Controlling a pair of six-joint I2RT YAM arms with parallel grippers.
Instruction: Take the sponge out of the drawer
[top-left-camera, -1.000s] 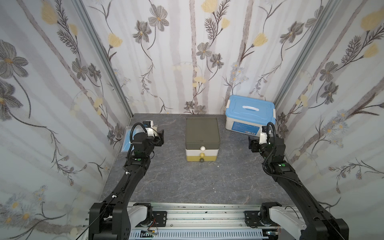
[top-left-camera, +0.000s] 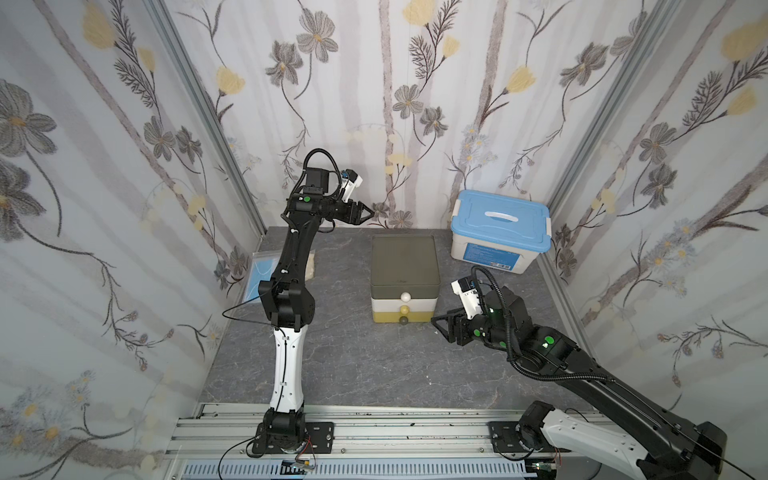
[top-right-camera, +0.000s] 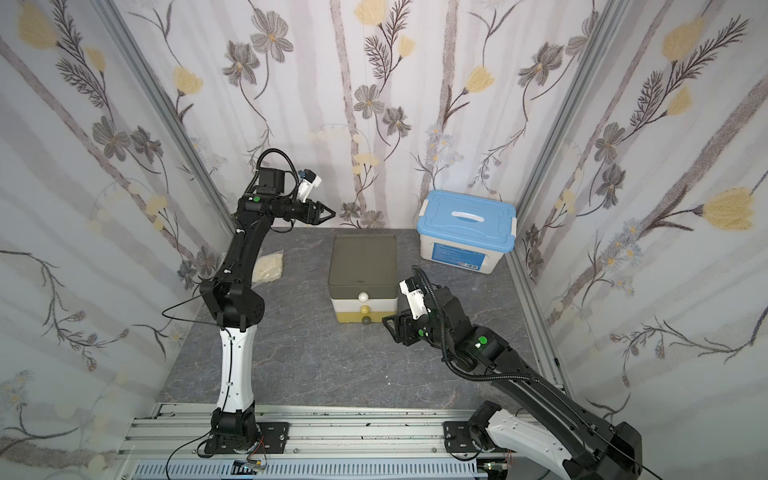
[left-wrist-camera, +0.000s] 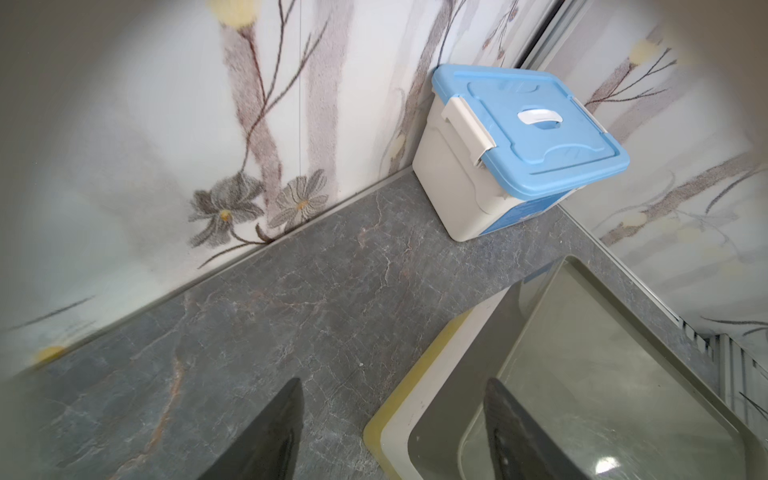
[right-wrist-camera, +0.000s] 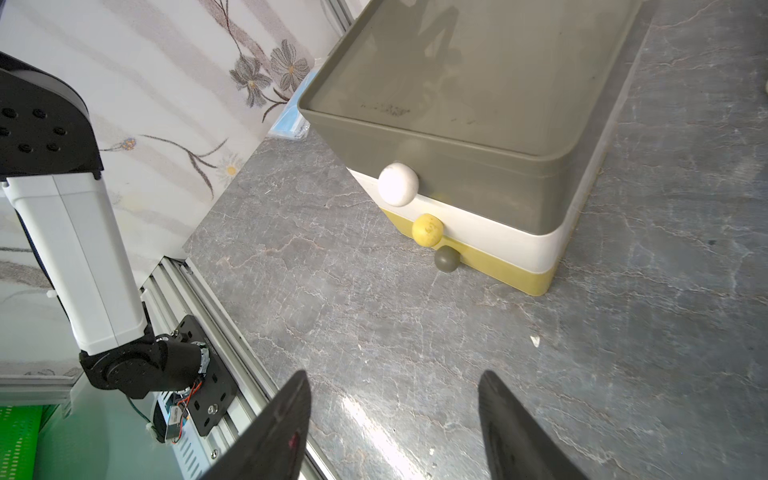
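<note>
A small drawer unit (top-left-camera: 405, 264) in grey-green, white and yellow stands mid-table, its drawers closed. Three round knobs show on its front: a white knob (right-wrist-camera: 398, 185), a yellow knob (right-wrist-camera: 428, 230) and a dark knob (right-wrist-camera: 447, 258). No sponge is visible in any view. My left gripper (top-left-camera: 366, 213) hangs high at the back, behind and left of the unit, open and empty. Close to the unit's front right corner is my right gripper (top-left-camera: 441, 328), also open, with only bare table between its fingers in the right wrist view.
A lidded box (top-left-camera: 500, 228), blue on top, sits at the back right. A pale bag (top-right-camera: 268, 268) and a blue packet (top-left-camera: 261, 276) lie on the left, partly behind my left arm. The table's front (top-left-camera: 400, 368) is clear.
My left gripper has risen and moved to the back and right, and its fingers have opened. The right one has opened and come left and forward to the drawer unit.
</note>
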